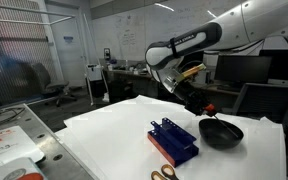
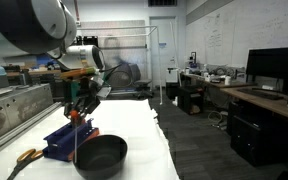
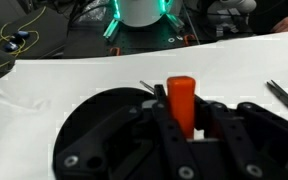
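My gripper point(image 1: 207, 108) is low beside and over the rim of the black bowl point(image 1: 223, 135). It is shut on an orange-handled tool point(image 3: 181, 100), whose handle stands up between the fingers in the wrist view. A thin shaft appears to run down from the handle; its lower end cannot be made out clearly. In the second exterior view the black bowl point(image 2: 101, 157) stands open and upright on the white table, just right of the gripper point(image 2: 81, 115). The wrist view shows part of the bowl point(image 3: 79, 125), the rest hidden behind the fingers.
A blue rack point(image 1: 174, 142) stands left of the bowl. Orange-handled scissors point(image 1: 165, 174) lie at the table's front edge. The blades of the scissors lie to the right in the wrist view. The white table point(image 1: 109, 135) is clear on the left.
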